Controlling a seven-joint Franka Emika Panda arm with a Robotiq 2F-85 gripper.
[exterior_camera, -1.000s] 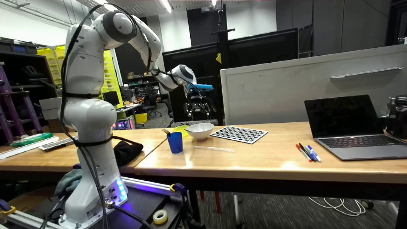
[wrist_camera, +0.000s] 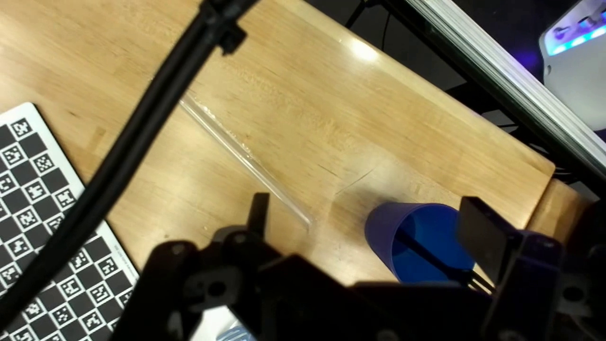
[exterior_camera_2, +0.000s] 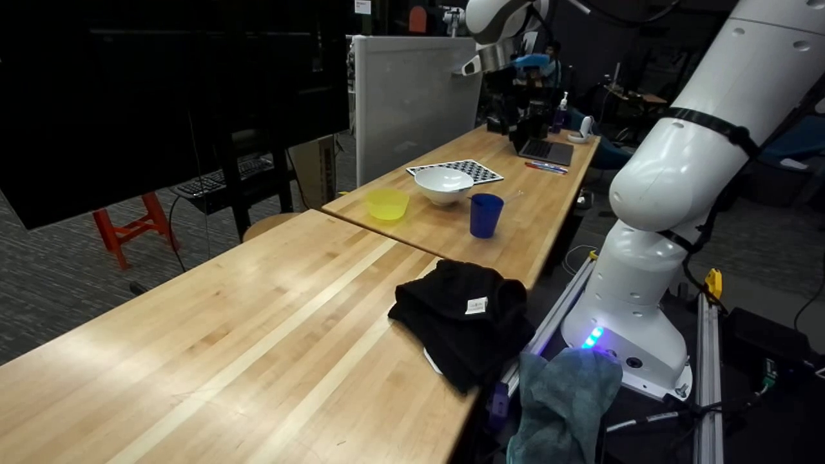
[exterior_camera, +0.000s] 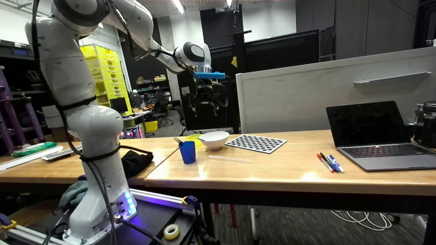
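High above the far side of the table, my gripper (exterior_camera: 205,112) hangs open and empty. In the wrist view its fingers (wrist_camera: 259,215) stand wide apart. Below on the table, a blue cup (exterior_camera: 188,152) stands upright with a dark fork (wrist_camera: 434,255) leaning in it. Behind the cup are a white bowl (exterior_camera: 214,141), with a utensil handle at its rim, and a yellow bowl (exterior_camera_2: 387,203). A clear thin tube (wrist_camera: 244,156) lies flat on the wood beside the cup. My gripper touches none of these.
A checkered board (exterior_camera: 256,143) lies right of the bowls. Farther right are several pens (exterior_camera: 330,163) and an open laptop (exterior_camera: 372,139). Black cloth (exterior_camera_2: 468,317) lies at the edge of the neighbouring table, whose top is otherwise largely bare. A whiteboard (exterior_camera: 327,98) stands behind.
My arm has drawn back and the gripper has risen somewhat, turning to point more straight down. Objects on the table appear unmoved.
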